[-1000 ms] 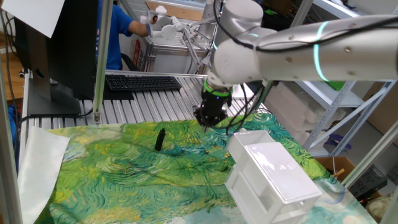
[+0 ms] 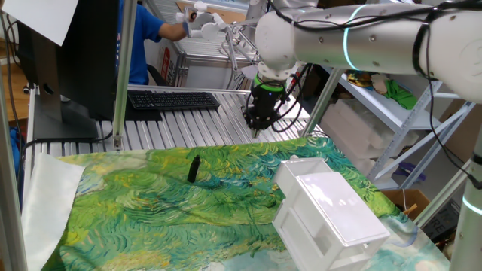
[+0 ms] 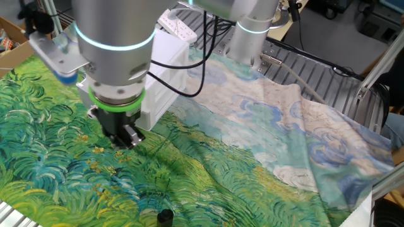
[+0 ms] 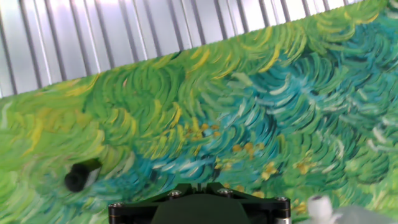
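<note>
A slim black cylinder (image 2: 194,169) appears to stand upright on the painted cloth (image 2: 151,218). Its top (image 3: 165,217) shows at the bottom edge of exterior view 2, and the wrist view has the cylinder (image 4: 79,176) at lower left. The white drawer unit (image 2: 343,207) is at the right of the cloth, its upper drawer (image 2: 301,170) pulled out. My gripper (image 2: 256,132) hangs above the cloth's far edge, apart from both. In the wrist view the gripper has its black fingers together at the bottom, with nothing visible between them.
Beyond the cloth lies a ribbed metal tabletop (image 2: 173,132) with a black keyboard (image 2: 173,100) and a monitor (image 2: 64,68). A metal post (image 2: 120,83) rises at the left. A person in blue (image 2: 147,45) is behind. The cloth's middle is clear.
My arm has swung back in exterior view 1, and the gripper has shifted slightly right and up, farther from the viewer. The cylinder and drawer unit have not moved.
</note>
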